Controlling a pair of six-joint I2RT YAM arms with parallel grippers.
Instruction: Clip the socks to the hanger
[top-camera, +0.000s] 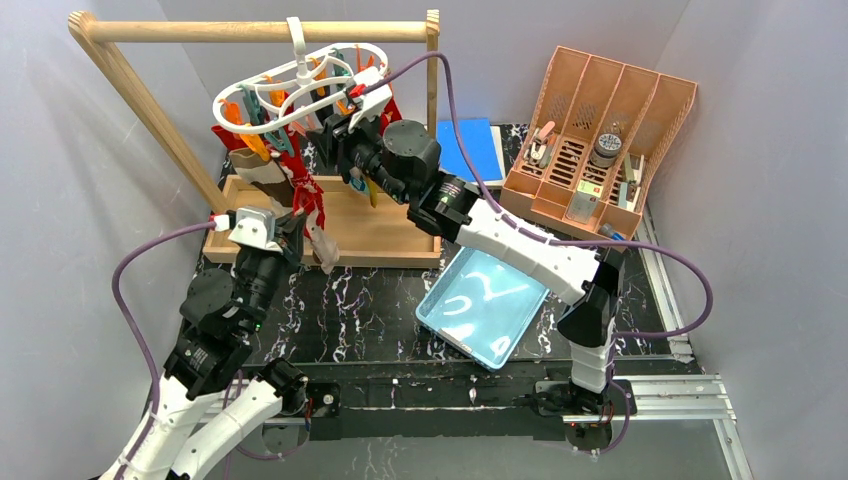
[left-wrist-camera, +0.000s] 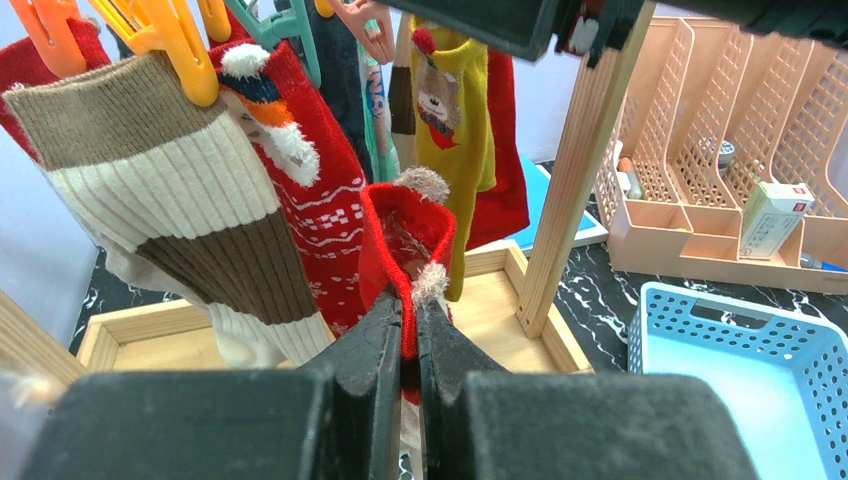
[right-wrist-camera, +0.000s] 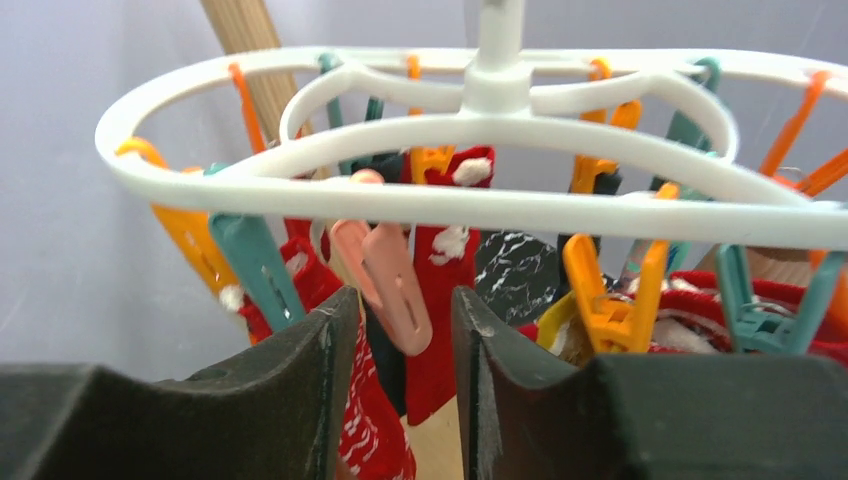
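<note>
A white oval hanger (top-camera: 243, 128) with coloured clips hangs from a wooden bar. Several socks dangle from it, among them a brown-and-white sock (left-wrist-camera: 180, 190) and a yellow sock (left-wrist-camera: 455, 130). My left gripper is shut on a red sock (left-wrist-camera: 376, 225) with fluffy trim, pinched at its cuff below the clips. At the hanger's front rim, my right gripper has its fingers part open with no cloth between them. A pink clip (right-wrist-camera: 400, 290) shows just beyond its fingertips in the right wrist view; whether they touch, I cannot tell.
A wooden stand with a tray base (top-camera: 395, 255) surrounds the hanging socks. To the right lie an empty blue basket (top-camera: 437, 318) and a divided orange organizer (top-camera: 655, 100). The dark table between stand and basket is clear.
</note>
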